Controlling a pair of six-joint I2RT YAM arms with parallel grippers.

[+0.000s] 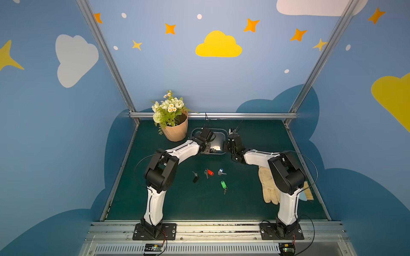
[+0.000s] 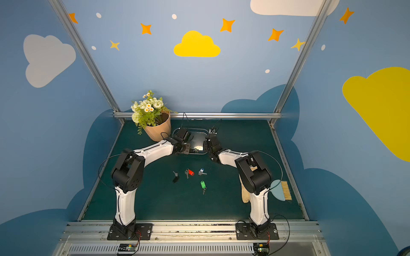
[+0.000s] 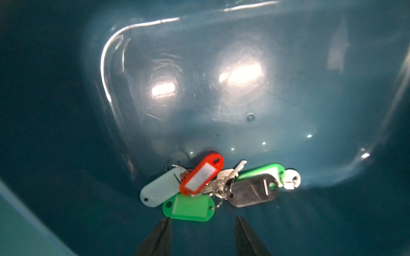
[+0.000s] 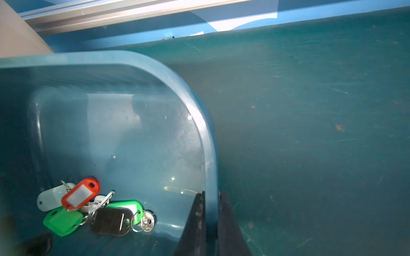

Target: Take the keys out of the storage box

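Observation:
The blue storage box [image 4: 170, 74] holds a pile of keys with tags: red [image 3: 201, 172], white [image 3: 160, 188], two green [image 3: 188, 209], and black [image 3: 254, 192], lying along its near side. My left gripper hangs over the box with its fingers apart and empty, just short of the pile. My right gripper is shut on the box's right rim. Four loose tagged key sets lie on the mat in front of the box: black [image 1: 195, 179], red [image 1: 210, 172], white-blue [image 1: 221, 171] and green [image 1: 223, 185].
A flowerpot [image 1: 174, 130] stands at the back left, close beside the box. A glove [image 1: 268, 187] and a brush [image 2: 279, 189] lie at the right under the right arm. The mat is clear at the back right and front middle.

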